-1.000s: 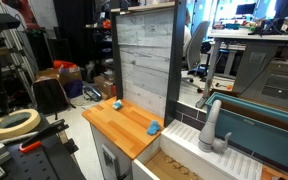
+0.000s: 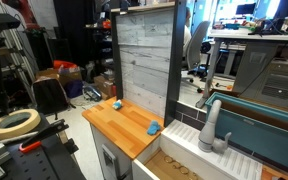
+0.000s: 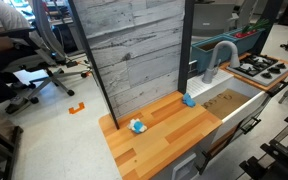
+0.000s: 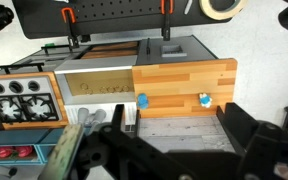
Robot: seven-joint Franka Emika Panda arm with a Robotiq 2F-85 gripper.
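On the wooden counter (image 2: 124, 120) of a small play kitchen lie two small items. A blue one (image 2: 153, 128) rests close to the white basin, and a blue-and-white one (image 2: 117, 103) sits farther along, near the counter's other end; the wrist view shows the same blue item (image 4: 142, 101) and blue-and-white item (image 4: 205, 100). What they are is too small to tell. My gripper stands open, its dark fingers spread apart with nothing between them. It is away from both items, touching neither.
Beside the counter is a white basin (image 3: 226, 103) with a brown floor and a grey tap (image 3: 216, 60). A stove top (image 3: 259, 68) lies beyond it. A tall white plank panel (image 2: 144, 60) rises behind the counter. Much of the counter is bare.
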